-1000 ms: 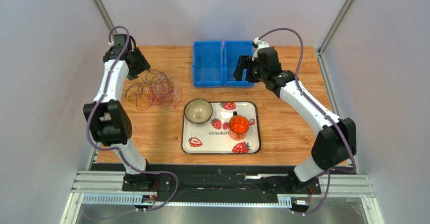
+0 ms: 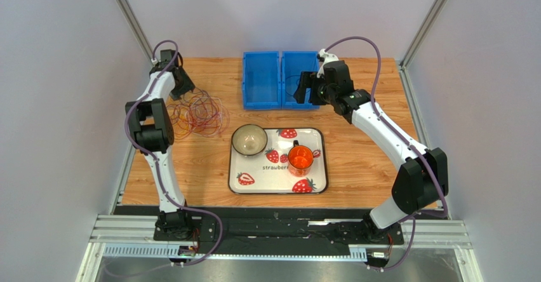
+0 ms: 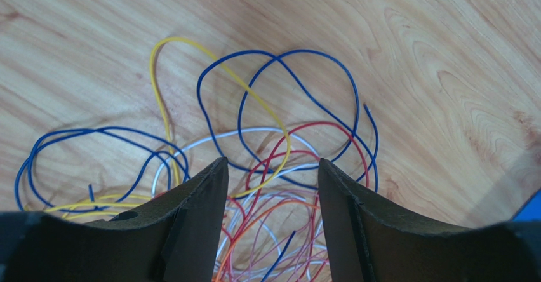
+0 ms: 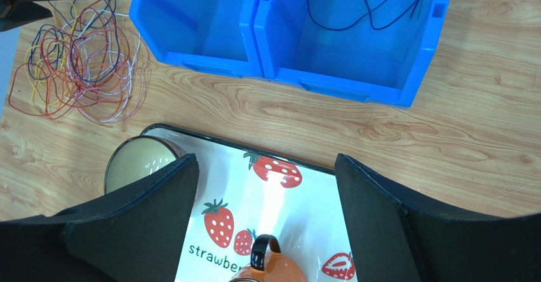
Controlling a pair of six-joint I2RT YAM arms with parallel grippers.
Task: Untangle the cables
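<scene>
A tangled pile of coloured cables (image 2: pixel 202 114) lies at the left of the table. From above it, the left wrist view shows a yellow cable (image 3: pixel 254 97), looping blue cables (image 3: pixel 305 52) and a mass of red, pink, orange and white ones (image 3: pixel 312 124). My left gripper hangs over the pile, fingers apart, with cables visible on the table beneath and between them. My right gripper is open over the blue bins and tray, nothing between its fingers.
Two blue bins (image 2: pixel 260 107) stand at the back centre, the right one holding a dark cable (image 4: pixel 336 29). A strawberry tray (image 2: pixel 247 167) with a bowl (image 2: pixel 249 139) and an orange mug (image 2: pixel 300 161) is in front. Bare table lies to the right.
My left gripper has moved right and a little toward the front, further over the cable pile. The right arm has not moved.
</scene>
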